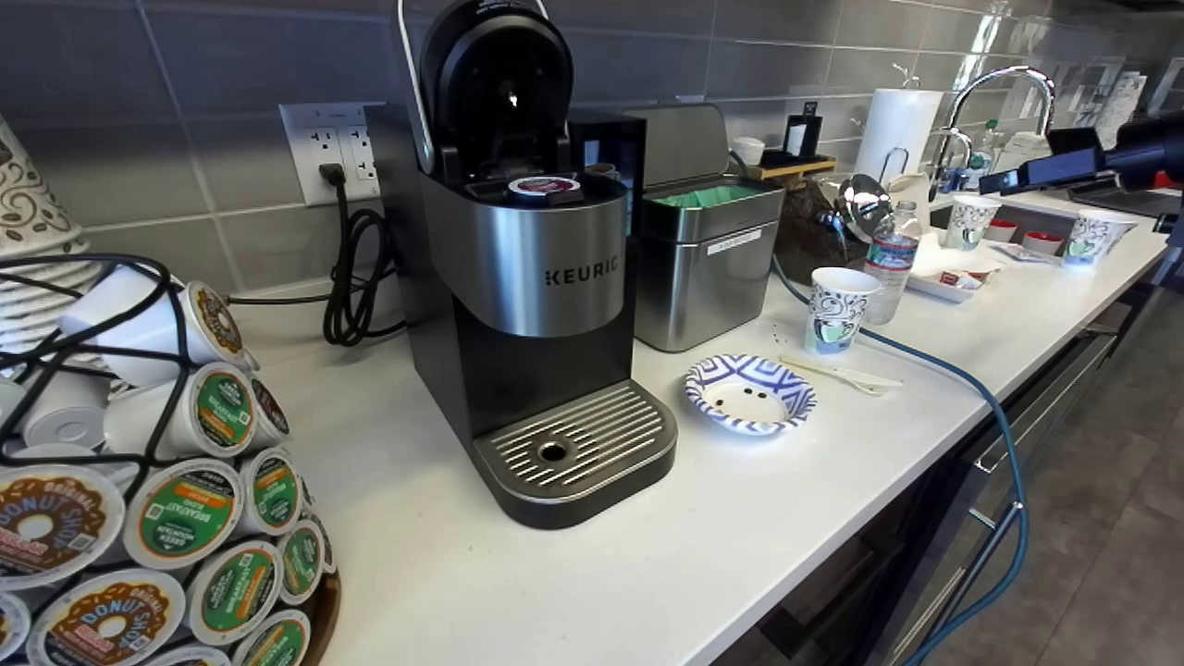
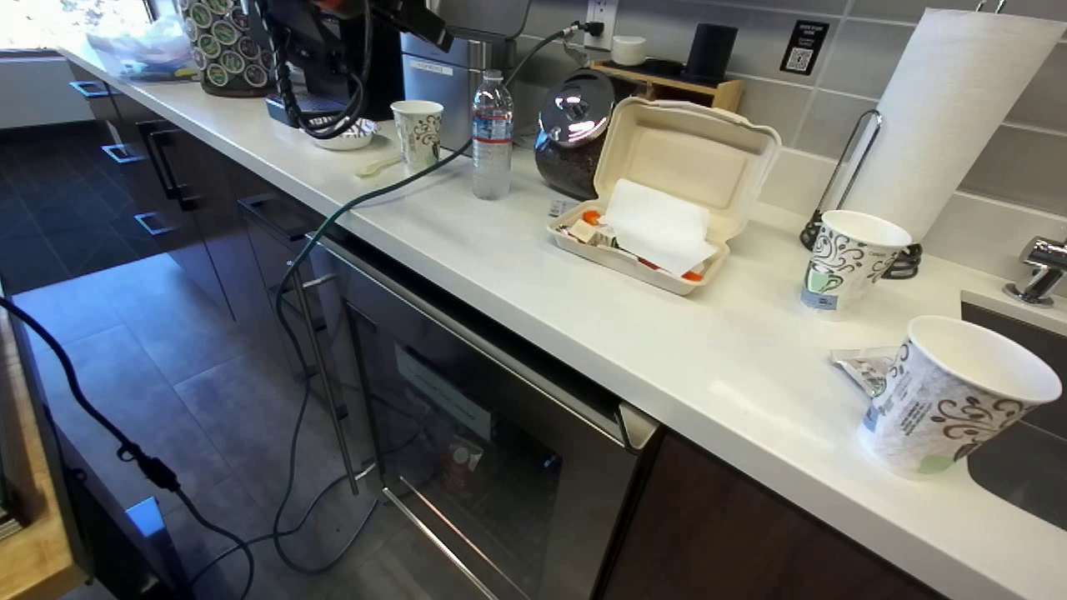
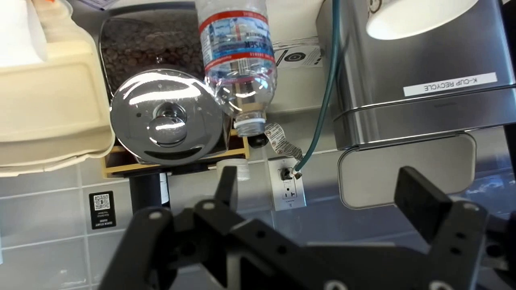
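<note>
My gripper stands open in the wrist view, with a wide gap and nothing between its fingers. It hangs above the counter, apart from everything on it. A Keurig coffee maker (image 1: 522,277) has its lid raised, with a pod (image 1: 544,189) lying at the top opening. Upright on the counter are a clear water bottle (image 3: 237,53) and a patterned paper cup (image 1: 840,311). Beside them is the steel K-cup recycle bin (image 3: 430,63), its lid tipped back. In exterior view 2 the arm (image 2: 350,40) partly covers the coffee maker.
A patterned bowl (image 1: 738,420) holds a few dark bits beside a light utensil (image 1: 849,377). A rack of pods (image 1: 183,516) fills the near left. An open food box (image 2: 640,260), a bean jar (image 3: 145,53) and more cups (image 2: 950,400) stand along the counter. A blue-green cable (image 2: 350,205) crosses the counter edge.
</note>
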